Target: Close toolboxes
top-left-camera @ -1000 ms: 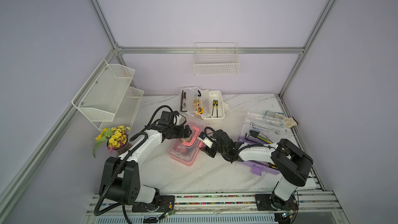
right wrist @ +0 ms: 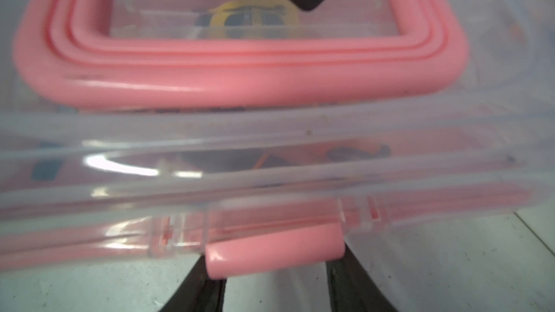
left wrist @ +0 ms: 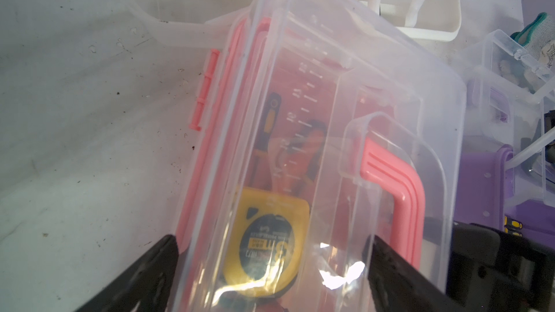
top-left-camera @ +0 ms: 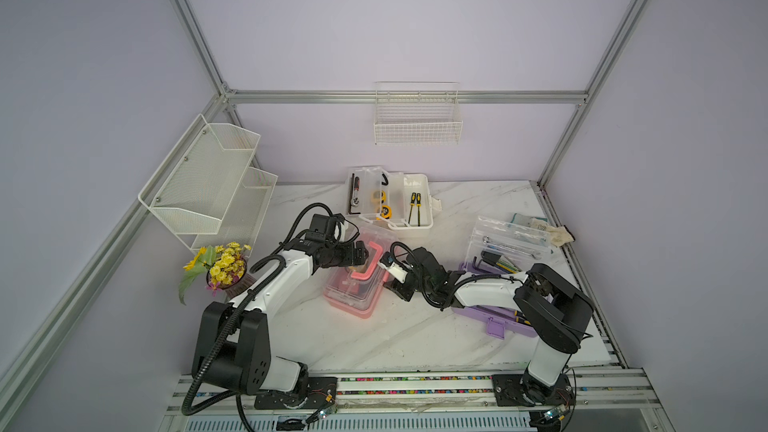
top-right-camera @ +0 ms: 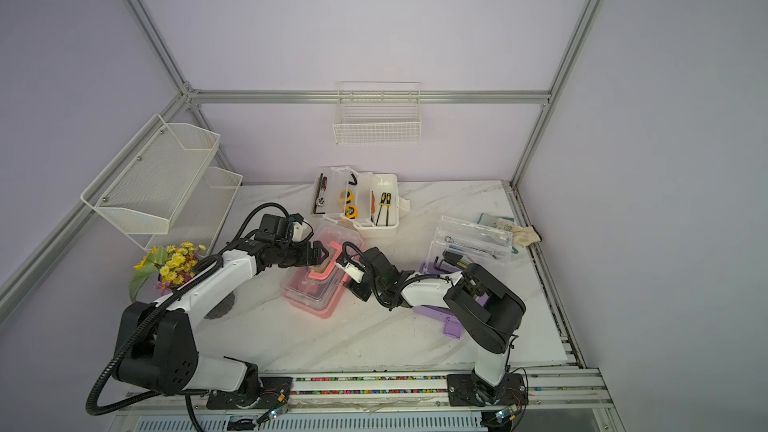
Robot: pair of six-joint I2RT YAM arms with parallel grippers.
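The pink toolbox (top-left-camera: 352, 296) has its clear lid down, a tape measure and tools visible through it. My left gripper is over the lid, fingers apart on either side of the clear raised part, left of the pink handle (left wrist: 407, 208). My right gripper is at the right side on the pink latch (right wrist: 274, 251), fingertips behind it. The white toolbox (top-left-camera: 414, 224) stands open at the back with screwdrivers inside. The purple toolbox (top-left-camera: 496, 324) at the right is open, partly hidden by the right arm.
A flower pot (top-left-camera: 228, 276) and mesh shelves (top-left-camera: 200, 176) are at the left; a wire basket (top-left-camera: 416, 124) hangs on the back wall. A glove (top-right-camera: 524, 236) lies at the right edge. The table is bare in front of the pink toolbox.
My right arm has shifted slightly left and up toward the pink toolbox's latch side. The left arm looks almost unchanged.
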